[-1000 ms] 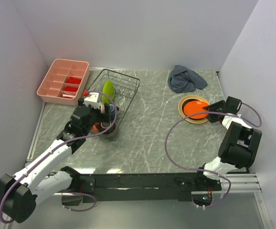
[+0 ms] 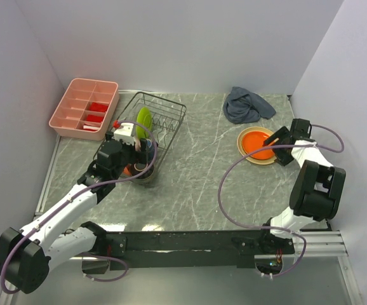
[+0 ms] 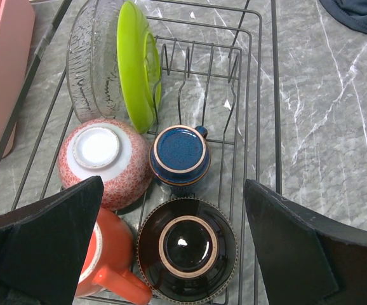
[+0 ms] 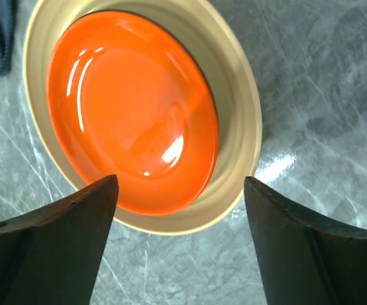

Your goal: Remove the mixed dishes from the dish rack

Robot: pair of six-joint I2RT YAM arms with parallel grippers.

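The dish rack (image 2: 175, 107) at the left holds a green plate (image 3: 136, 67), a clear glass dish (image 3: 88, 63), a red-patterned bowl (image 3: 110, 171), a blue mug (image 3: 181, 152), an orange mug (image 3: 110, 254) and a black bowl (image 3: 148, 244), these last ones upside down or tipped. My left gripper hangs open above them, nothing between its fingers. On the table at the right, an orange plate (image 4: 133, 108) lies on a black plate on a larger cream plate (image 4: 240, 127). My right gripper is open just over their near edge, apart from the orange plate.
A pink divided tray (image 2: 75, 98) with red items stands left of the rack. A dark blue cloth (image 2: 247, 105) lies at the back, near the plates. Bare marble table (image 2: 199, 171) stretches between rack and plates.
The orange plate was tilted at my right gripper's fingers and now lies flat, covering the black plate beneath.
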